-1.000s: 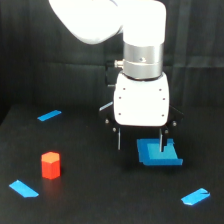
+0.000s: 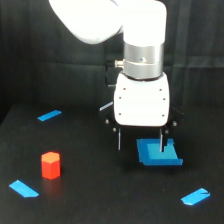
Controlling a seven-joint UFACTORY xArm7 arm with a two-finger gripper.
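Observation:
A red-orange hexagonal block (image 2: 50,165) rests on the dark table at the left. My white gripper (image 2: 141,143) hangs right of the block and higher in the view, well apart from it. Its thin fingers stand far apart, so it looks open, and nothing shows between them. Just below the gripper's right side in the view lies a blue square (image 2: 157,160), partly covered by the hand; whether it is flat or has raised sides is hard to tell.
Blue strips mark the table: one at the back left (image 2: 49,115), one at the front left (image 2: 23,188) and one at the front right (image 2: 195,197). Bare dark table lies between the block and the blue square.

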